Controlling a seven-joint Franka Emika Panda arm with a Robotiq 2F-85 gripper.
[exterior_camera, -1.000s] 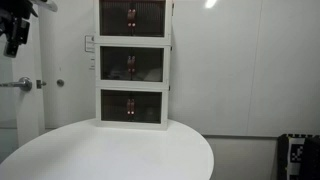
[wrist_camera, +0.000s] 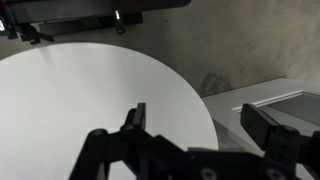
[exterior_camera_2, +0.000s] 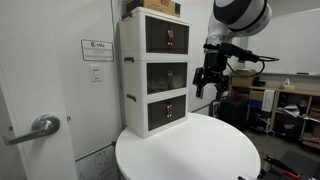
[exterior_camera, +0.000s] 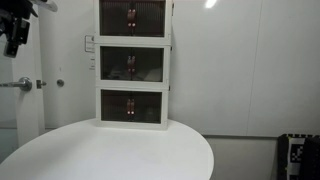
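My gripper stands open in the wrist view, its two dark fingers (wrist_camera: 136,116) wide apart with nothing between them. Under it lies part of the white round table (wrist_camera: 60,110), its top bare. In exterior view 2 the gripper (exterior_camera_2: 203,90) hangs from the arm above the table (exterior_camera_2: 180,155), to the right of a white cabinet (exterior_camera_2: 137,70) of three stacked sections. In exterior view 1 only a bit of the gripper (exterior_camera: 14,40) shows at the upper left. The dark doors (exterior_camera: 133,106) of the cabinet look shut.
A cardboard box (exterior_camera_2: 160,5) sits on top of the cabinet. To the left is a door with a lever handle (exterior_camera_2: 40,128). Shelves (exterior_camera_2: 290,112) with assorted items stand at the back right. The tabletop in front of the cabinet is clear.
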